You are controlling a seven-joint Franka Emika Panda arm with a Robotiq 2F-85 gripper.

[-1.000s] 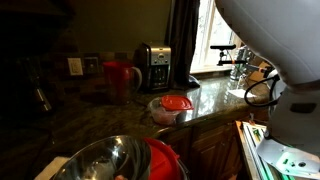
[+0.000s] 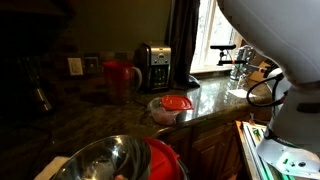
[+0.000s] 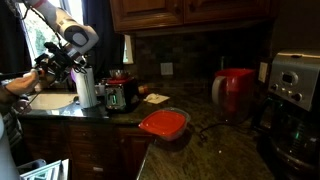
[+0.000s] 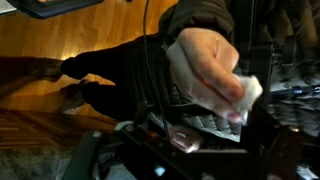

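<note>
My gripper reaches in from the bottom of the wrist view, its dark fingers apart and looking open. A person's hand (image 4: 203, 65) comes down from above, pinching a small white piece (image 4: 245, 96), perhaps cloth or paper, close to the right finger. More skin, seemingly another hand (image 4: 183, 138), shows low between the fingers. Whether either hand touches the gripper is too dark to tell. Exterior view 2 has the white arm (image 3: 77, 35) at far left, away from the counter.
On the dark counter (image 2: 100, 125) are a red-lidded clear container (image 2: 177, 103), a red pitcher (image 2: 119, 80), a toaster (image 2: 156, 68) and a metal bowl (image 2: 103, 160). A coffee maker (image 3: 290, 100) stands at right in exterior view 2. Bare counter lies around the container.
</note>
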